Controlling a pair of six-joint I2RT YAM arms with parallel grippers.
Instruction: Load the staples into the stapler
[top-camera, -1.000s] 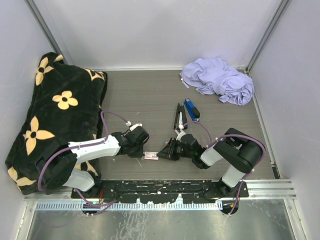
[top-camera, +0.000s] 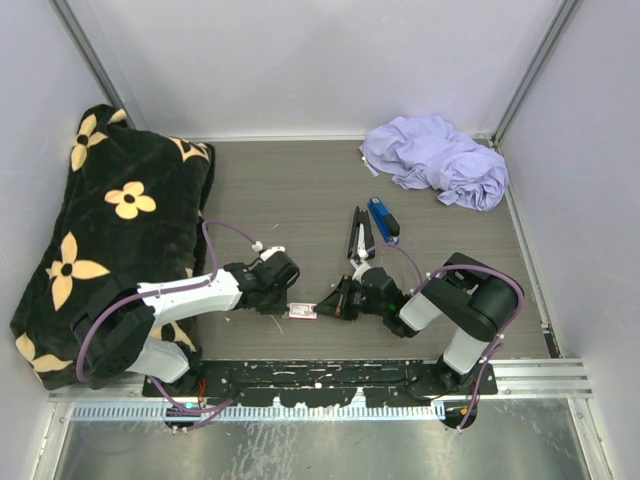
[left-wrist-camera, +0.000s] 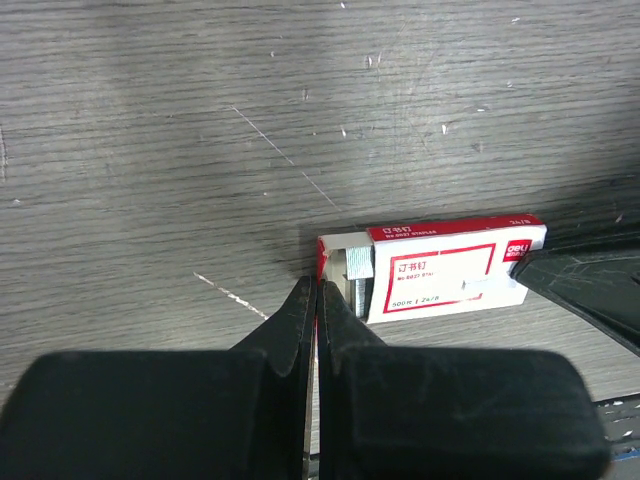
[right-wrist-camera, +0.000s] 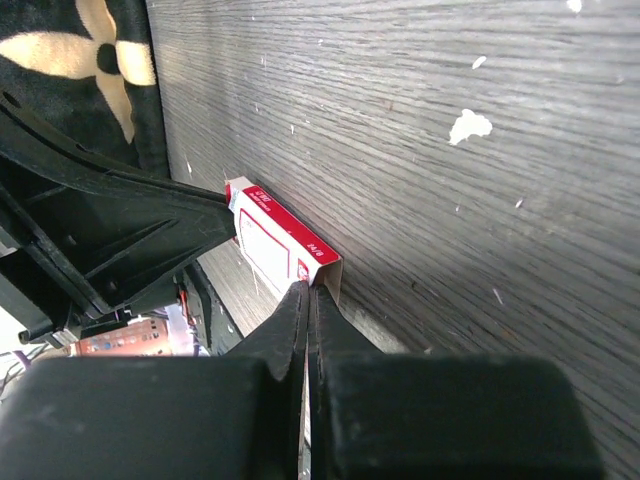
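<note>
A red-and-white staple box (left-wrist-camera: 430, 280) lies on the wooden table between the two grippers, with staples (left-wrist-camera: 358, 262) showing at its open left end. My left gripper is shut, its tips against that open end. My right gripper is shut at the opposite end, touching the box, with nothing clearly between its fingers. In the top view, a blue stapler (top-camera: 383, 218) and a dark open stapler or similar long tool (top-camera: 357, 232) lie behind the right arm.
A black flowered cushion (top-camera: 110, 240) fills the left side of the table. A crumpled lilac cloth (top-camera: 440, 160) lies at the back right. The middle back of the table (top-camera: 280, 190) is clear.
The right arm has shifted very slightly; the left arm and staple box show no visible change in the top view.
</note>
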